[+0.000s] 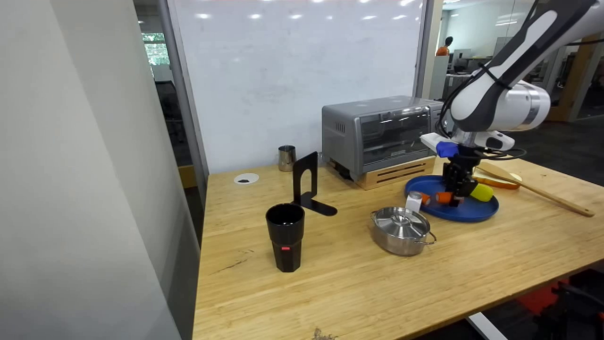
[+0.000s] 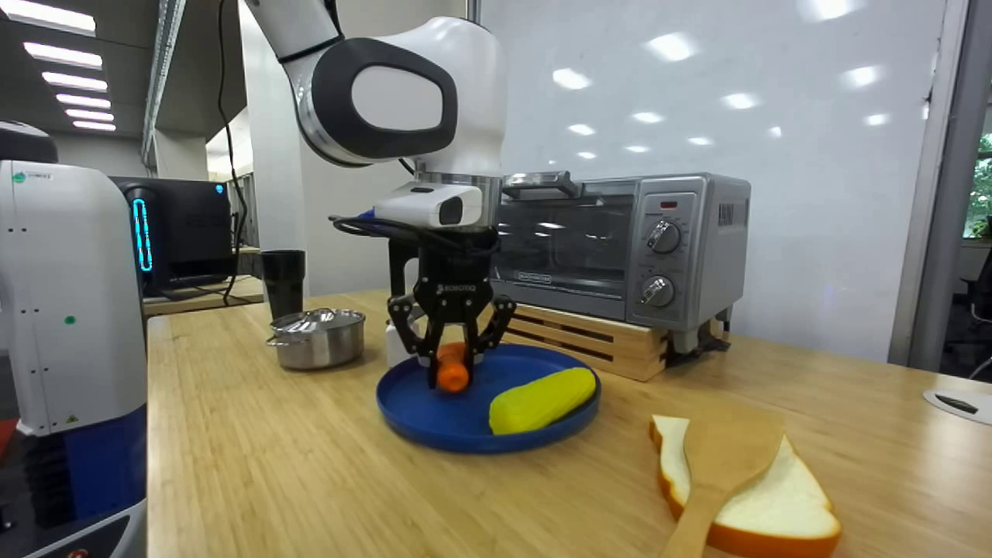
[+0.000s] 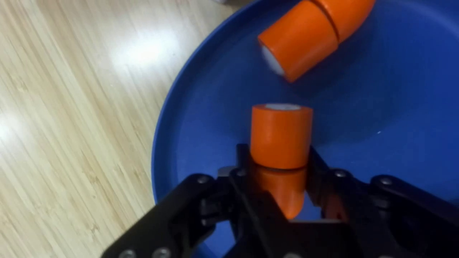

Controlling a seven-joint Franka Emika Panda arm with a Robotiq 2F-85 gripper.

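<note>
Between the fingers of my gripper is an orange cylindrical piece with a pale flat end and a dark seam across it. The gripper is shut on this piece, low over the blue plate; whether the piece touches the plate I cannot tell. Apart from it, a second orange piece lies on the plate, near the top of the wrist view. A yellow corn-like piece rests on the plate's other side in the second exterior view.
Close to the plate stand a small white shaker and a lidded steel pot. Behind is the toaster oven on a wooden stand. A wooden spatula lies over a bread slice. Bare table stretches in front of the pot.
</note>
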